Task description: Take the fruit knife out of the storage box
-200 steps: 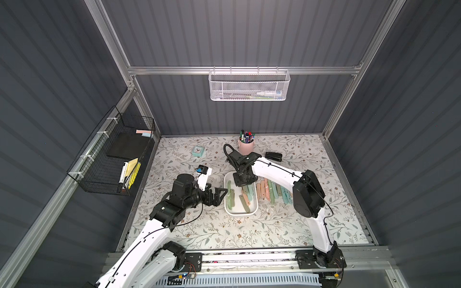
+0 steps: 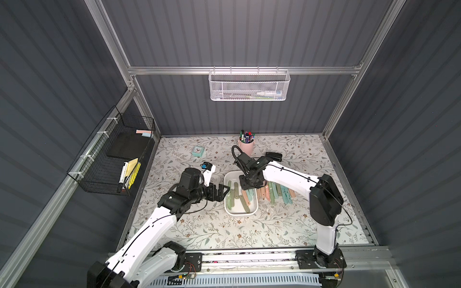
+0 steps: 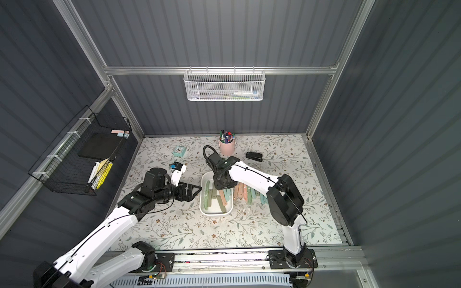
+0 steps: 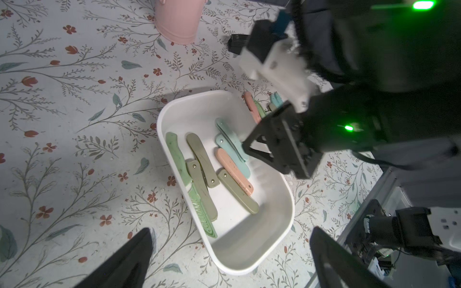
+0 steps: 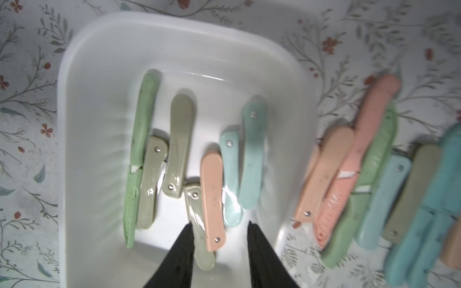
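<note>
The white storage box (image 4: 168, 115) holds several folding fruit knives, seen in both wrist views. A pink knife (image 5: 212, 192) overlaps an olive knife (image 5: 204, 256) near the middle. To their right lie two blue knives, one a pale blue knife (image 5: 253, 158). Another olive knife (image 5: 178, 144) and a long green knife (image 5: 143, 120) lie towards the left wall. My right gripper hangs above the box with its fingers apart, around the pink knife's near end as seen from above; nothing is held. At the box's left side, my left gripper (image 2: 225, 191) is open and empty.
Several more folding knives (image 5: 374, 192) lie in a row right of the box. A pink pen cup (image 2: 247, 145) stands behind it, with a black case (image 3: 254, 156) to the cup's right. The table's front left is free.
My right gripper has moved slightly to the right over the box, uncovering knives in the middle. The left gripper has moved a little up and to the right in the top left view.
</note>
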